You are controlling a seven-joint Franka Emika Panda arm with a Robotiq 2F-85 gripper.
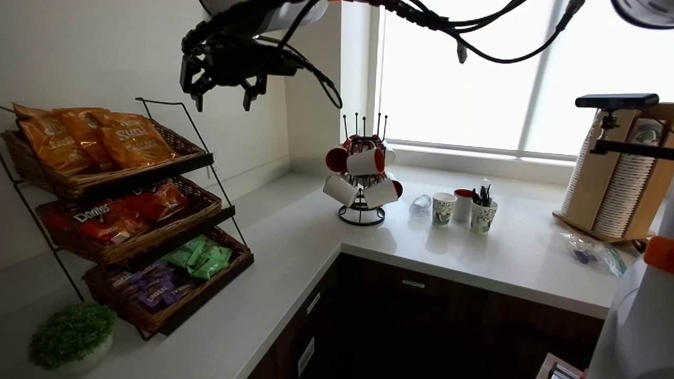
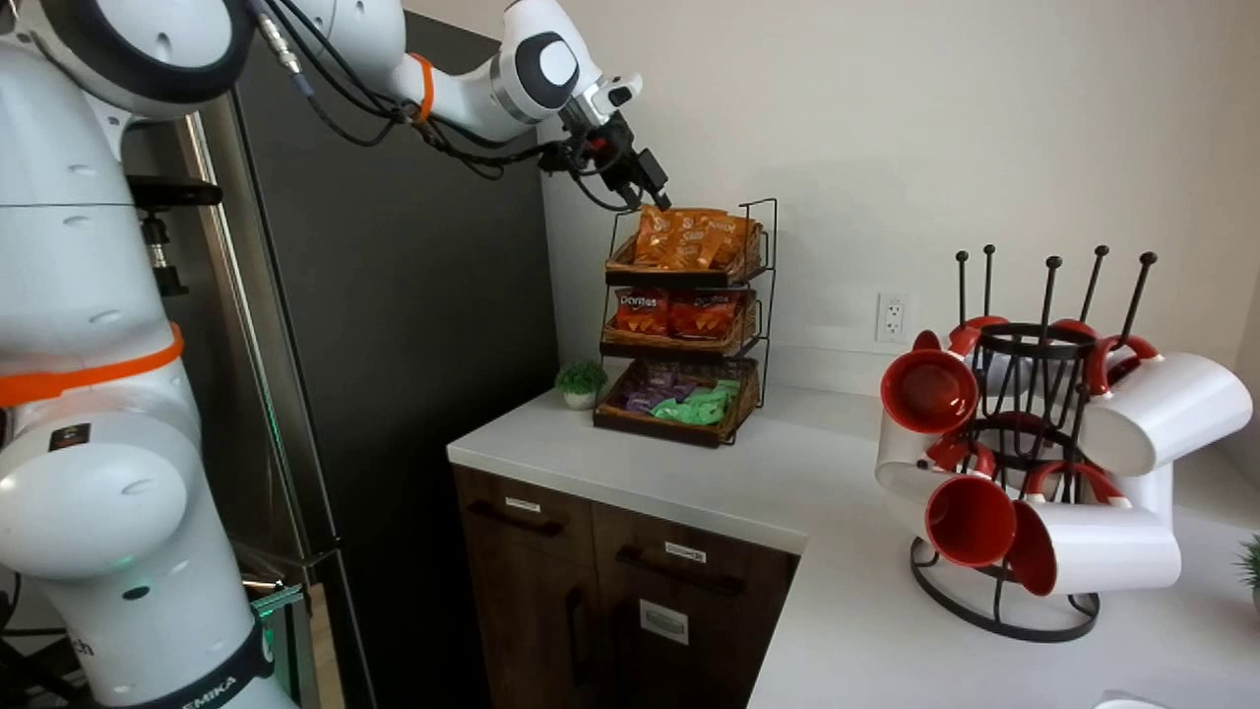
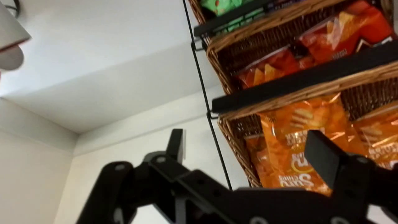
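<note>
My gripper (image 1: 222, 104) is open, high beside the snack rack, its fingers apart with nothing held between them. Orange chip bags (image 1: 136, 144) fill the rack's top basket (image 1: 76, 185). In the wrist view one orange bag (image 3: 298, 123) shows behind the right finger (image 3: 323, 158), while bare wall lies behind the left finger (image 3: 175, 145). Exterior view 2 has the gripper (image 2: 652, 203) at the height of the rack's top, near the orange bags (image 2: 691, 236); whether it touches them I cannot tell.
Below are red Doritos bags (image 1: 104, 219) and a lower basket with green packets (image 1: 202, 256) and purple packets (image 1: 151, 287). A potted plant (image 1: 72, 335) stands by the rack. Mugs hang on a black mug tree (image 1: 361, 218) in the corner. Bare counter (image 1: 278, 227) lies between.
</note>
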